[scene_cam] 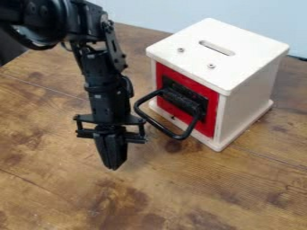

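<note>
A white wooden box (pixel 245 100) with a slot in its top stands on the table at the right. Its red front panel (pixel 209 122) carries a black grille and a black loop handle (pixel 178 134) that sticks out toward the lower left. Left of the box, my gripper (pixel 114 158) points down, low over the table, with its fingers shut and nothing visible between them. It is beside the handle, apart from it.
The wooden table (pixel 180 193) is bare in front of the box and around the gripper. A pale wall shows behind the table's back edge at the top.
</note>
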